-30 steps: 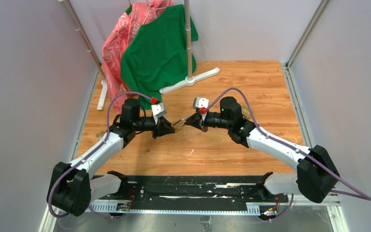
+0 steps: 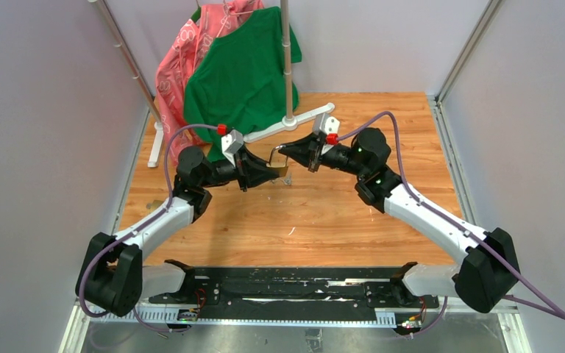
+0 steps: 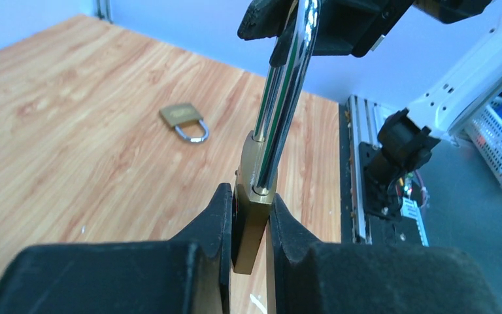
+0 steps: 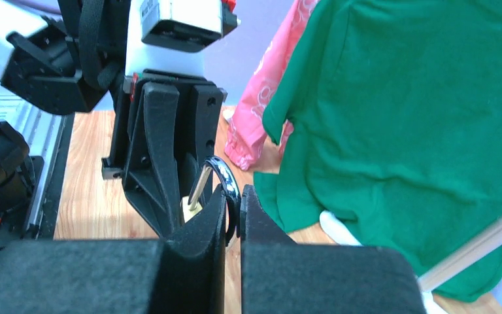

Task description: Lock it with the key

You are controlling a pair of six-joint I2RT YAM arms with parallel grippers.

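Between the two arms hangs a brass padlock [image 2: 278,170] with a silver shackle. My left gripper [image 2: 271,172] is shut on its body, whose narrow edge shows between the fingers in the left wrist view. My right gripper [image 2: 282,149] pinches the bend of the shackle [image 3: 290,98]. Both shackle legs meet the top of the body in that view; I cannot tell whether they are latched. Small silver keys [image 2: 288,179] show beside the body in the top view, and how they sit in the lock is unclear.
A second padlock [image 3: 180,114] lies on the wooden table [image 3: 104,163]. Behind the arms stands a clothes rack [image 2: 288,73] with a green shirt [image 2: 243,73] and a pink garment [image 2: 173,73]. The table's front middle is mostly clear.
Both grippers have moved toward the back of the table and somewhat right, carrying the padlock between them. The padlock body and dangling keys have shifted with them.
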